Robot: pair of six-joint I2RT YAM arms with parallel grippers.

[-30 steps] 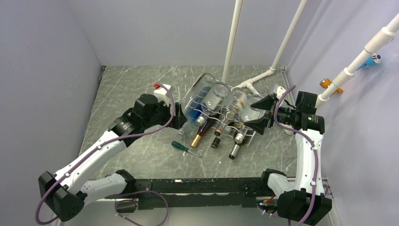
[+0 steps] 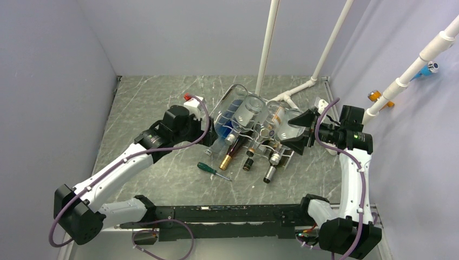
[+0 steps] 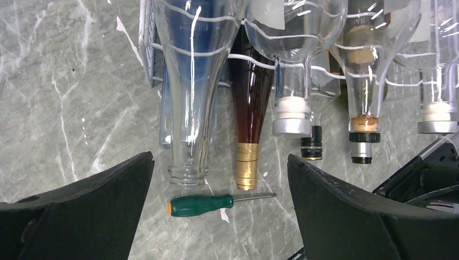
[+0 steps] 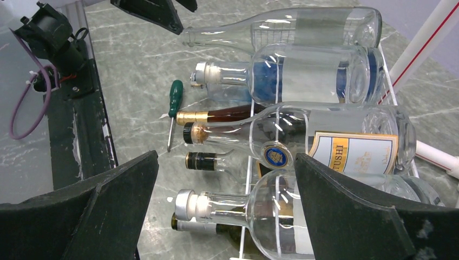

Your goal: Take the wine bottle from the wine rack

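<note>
Several bottles lie on the wire wine rack (image 4: 249, 176), necks toward the front. In the left wrist view, a clear, open-mouthed bottle (image 3: 189, 119) is on the left, beside a dark red bottle with a gold neck (image 3: 247, 162) set lower. Farther right is a clear bottle with a silver cap (image 3: 292, 103). My left gripper is open near the left bottle's mouth, holding nothing. Open as well, my right gripper (image 2: 287, 132) hangs over the rack's right side. Its fingers overlap a silver-capped bottle (image 4: 219, 208) in its view; contact cannot be judged.
A green-handled screwdriver (image 3: 201, 206) lies on the marbled table (image 2: 162, 187) just in front of the necks. White pipes (image 2: 266, 49) rise behind the rack. Free table surface extends to the left and in front.
My left arm has shifted slightly to the right, bringing its gripper nearer the rack's left side. The right arm, bottles and screwdriver stay where they were.
</note>
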